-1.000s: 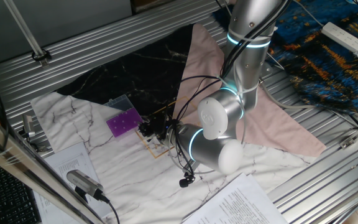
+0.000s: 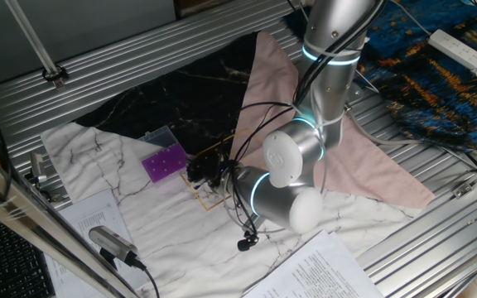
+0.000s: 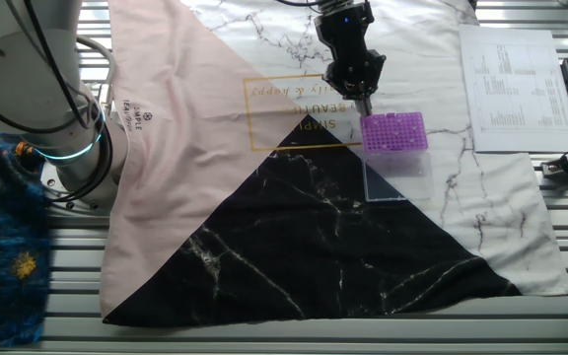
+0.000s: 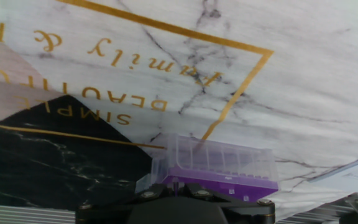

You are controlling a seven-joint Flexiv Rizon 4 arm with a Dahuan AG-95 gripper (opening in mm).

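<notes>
A purple rack point(image 3: 395, 131) with small holes lies on the marble-patterned cloth, its clear lid point(image 3: 398, 179) spread open beside it. In exterior view 1 the purple rack point(image 2: 165, 163) is at the left tip of my black gripper point(image 2: 190, 171). Pointing down at the rack's near corner, my gripper point(image 3: 365, 106) has its fingertips close together. In the wrist view the gripper looks shut, in front of the rack's purple part point(image 4: 222, 185) and clear wall point(image 4: 222, 158). Whether the tips touch the rack cannot be told.
Printed sheets point(image 3: 521, 89) lie in front and to the left of the rack, and more paper point(image 2: 317, 269) sits at the front. A small grey device point(image 2: 113, 242) on a stand, a metal post and a keyboard point(image 2: 7, 248) occupy the left. The cloth's black part point(image 3: 294, 247) has a corner of the clear lid on it.
My arm and gripper have shifted only very slightly beside the rack. The rack and its lid appear to lie where they were.
</notes>
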